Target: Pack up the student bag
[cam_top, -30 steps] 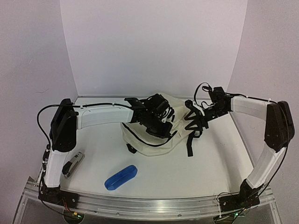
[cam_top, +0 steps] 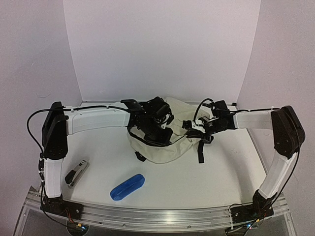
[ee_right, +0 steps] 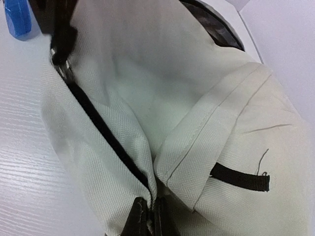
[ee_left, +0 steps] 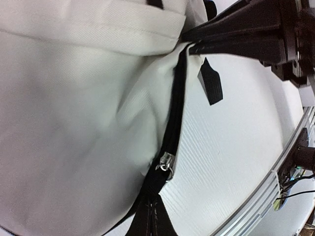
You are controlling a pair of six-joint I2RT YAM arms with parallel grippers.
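Note:
The cream student bag lies at the middle of the table, crumpled, with a black zipper along its edge. My left gripper is shut on the black zipper pull, just below the metal slider. Over at the zipper's right end, my right gripper pinches the bag's cloth edge, its fingers shut. From the slider to the right gripper the zipper runs fairly straight. The bag's inside is mostly hidden in the top view by the left arm.
A blue case lies on the table's front part, left of centre. Further left is a grey and black stapler. A black strap hangs off the bag's right side. The front right of the table is clear.
My right gripper was open beside the bag; it has come left and down and shut on the cloth at the zipper's end. The left gripper has shifted left along the zipper.

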